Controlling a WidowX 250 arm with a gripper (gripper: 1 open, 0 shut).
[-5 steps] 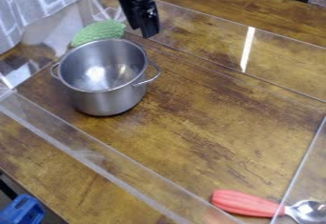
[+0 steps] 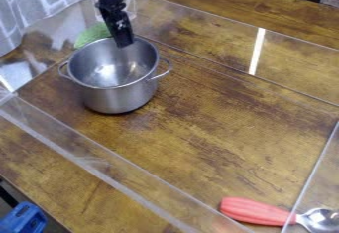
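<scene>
A black gripper [image 2: 122, 34] reaches down from the top of the view to just over the back rim of a steel pot [image 2: 117, 90], which has two side handles and looks empty. Whether the fingers are open or shut is hard to make out. Behind the pot, at its left, is a green textured item [image 2: 93, 33], partly hidden by the pot and gripper.
A spoon with a red handle [image 2: 259, 210] lies at the front right. A blue object [image 2: 20, 219] sits at the bottom left corner. Clear panels edge the wooden worktop [image 2: 225, 118], whose middle and right are bare.
The gripper has moved down and left toward the pot's back rim. The pot has shifted slightly right, and less of the green item shows.
</scene>
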